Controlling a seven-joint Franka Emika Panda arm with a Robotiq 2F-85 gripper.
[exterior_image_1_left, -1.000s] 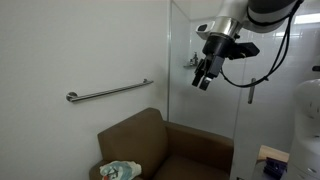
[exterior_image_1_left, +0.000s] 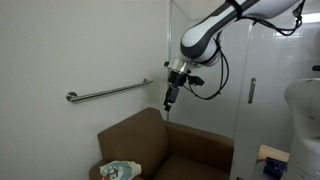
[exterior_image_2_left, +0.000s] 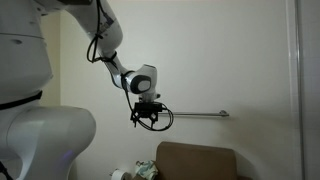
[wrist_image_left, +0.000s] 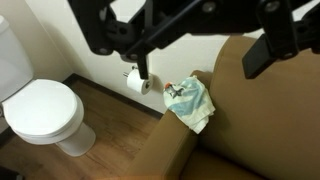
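A white cloth with teal and coloured patterning (wrist_image_left: 189, 104) lies draped over the arm of a brown couch (wrist_image_left: 255, 115) in the wrist view. In exterior view 1 the same cloth (exterior_image_1_left: 121, 170) is at the bottom, on the couch's left side. My gripper is open, its two dark fingers wide apart with no object between them. It hangs well above the couch (exterior_image_1_left: 140, 135) in exterior view 1, apart from the cloth.
A metal grab bar (exterior_image_1_left: 110, 91) runs along the white wall behind the couch. The wrist view shows a white toilet (wrist_image_left: 45, 108) and a toilet paper roll (wrist_image_left: 138, 86) at left. Open air surrounds the gripper above the seat.
In exterior view 1 my arm has swung left and away from the camera, and the gripper now sits somewhat lower. The cloth and couch have stayed put.
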